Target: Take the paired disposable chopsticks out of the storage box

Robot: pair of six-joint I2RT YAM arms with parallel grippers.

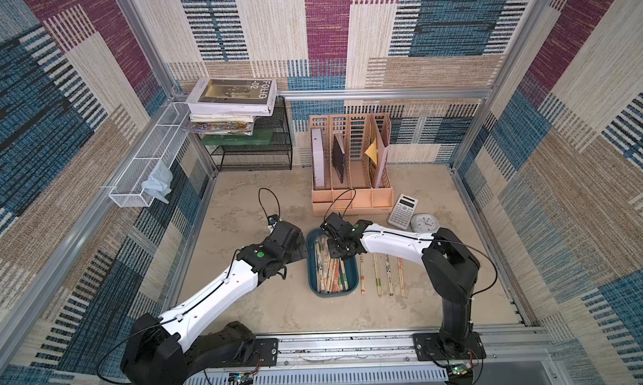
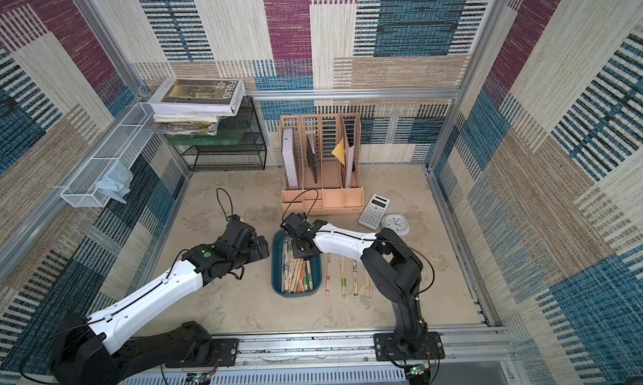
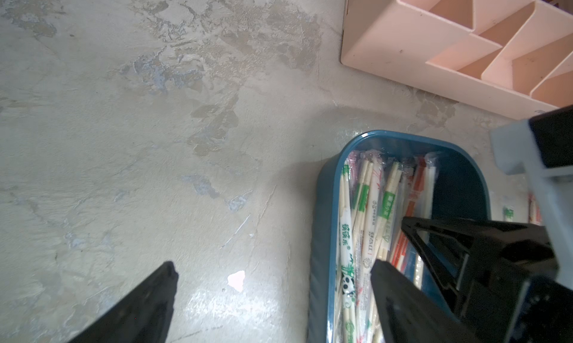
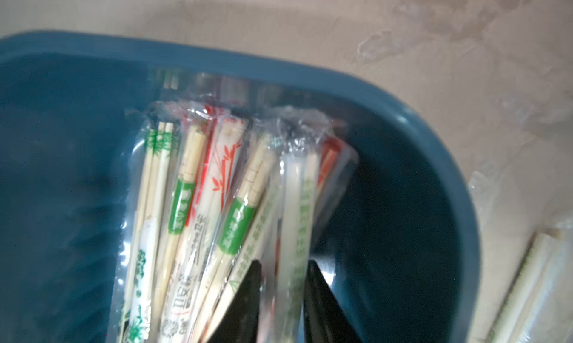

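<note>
A teal storage box (image 1: 311, 278) holds wrapped chopstick pairs (image 4: 155, 211), some with green or red print. My right gripper is down inside it, part open, its fingertips around the top pair toward the box's far right corner in the right wrist view. My left gripper hangs open just left of the box, bare table and the box's left edge between its fingers. Several wrapped pairs (image 1: 389, 274) lie in a row on the table right of the box.
A pink file organiser (image 1: 351, 201) stands behind the box, with a calculator (image 1: 402, 211) and a clock (image 1: 424, 223) to its right. A wire rack with books (image 1: 231, 97) is at back left. The table's left part is clear.
</note>
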